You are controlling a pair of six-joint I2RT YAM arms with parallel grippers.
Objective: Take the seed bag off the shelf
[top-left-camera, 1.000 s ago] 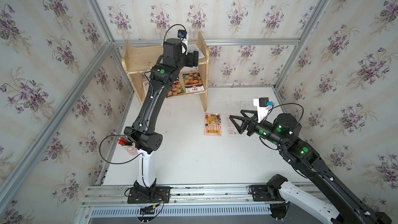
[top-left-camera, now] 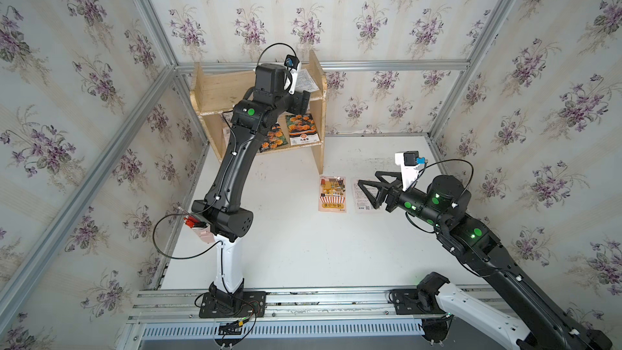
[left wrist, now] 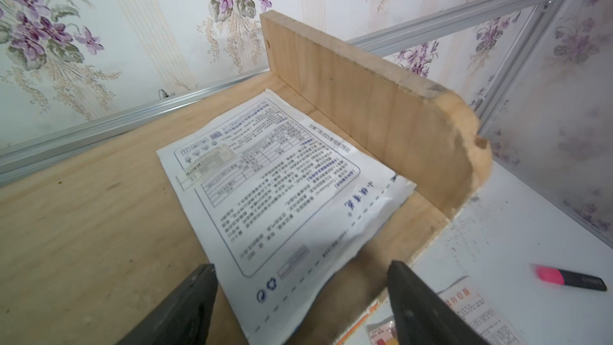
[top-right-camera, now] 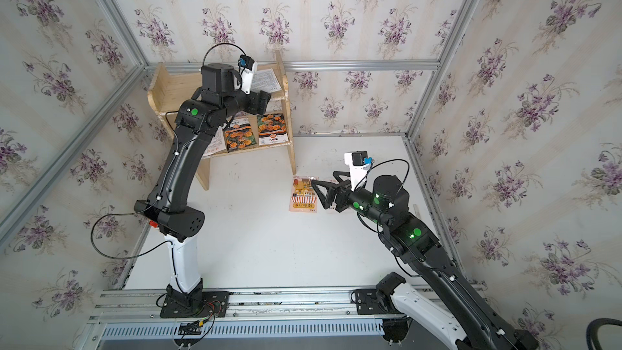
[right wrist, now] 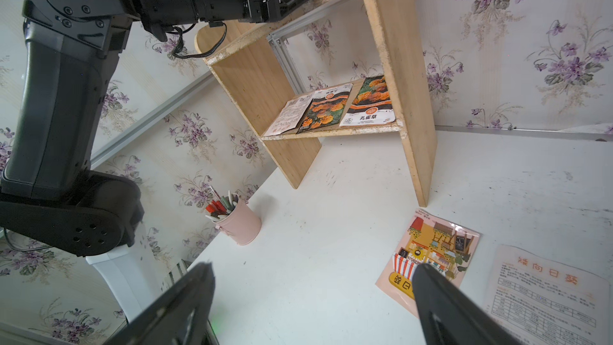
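Note:
On the top board of the wooden shelf [left wrist: 83,230], against its right side panel, lies a white printed seed bag [left wrist: 274,185], text side up. Its near corner overhangs toward the board's front edge. My left gripper is open at that front edge, fingers apart around the bag's lower part, nothing held between them. In the top left view, the left arm partly covers the bag [top-left-camera: 307,80]. My right gripper stands open and empty above the right side of the table, well away from the shelf.
The lower board carries several seed bags, two with orange flowers [top-left-camera: 303,129]. On the table lie a colourful bag [right wrist: 429,249] and a pale printed one [right wrist: 542,294]. A pink pen cup [right wrist: 239,222] stands at left. The middle of the table is clear.
The left gripper has turned slightly and shifted a little down and toward the front over the shelf's front. My right arm looks unmoved.

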